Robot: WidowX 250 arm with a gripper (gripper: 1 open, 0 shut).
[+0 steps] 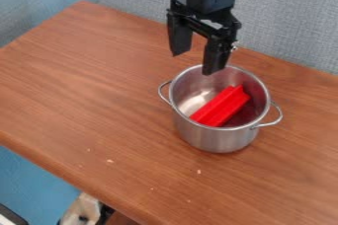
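Note:
My black gripper (199, 49) hangs above the back rim of a steel pot, its two fingers spread open with nothing between them. The pot (220, 142) stands upright on the wooden table, a handle on either side. Inside it lies a red elongated object (222, 105), slanting from front left to back right.
The wooden table (86, 91) is clear to the left of the pot and at the front right. A grey textured wall (297, 17) stands behind, with a blue surface (27, 170) beyond the table's front left edge.

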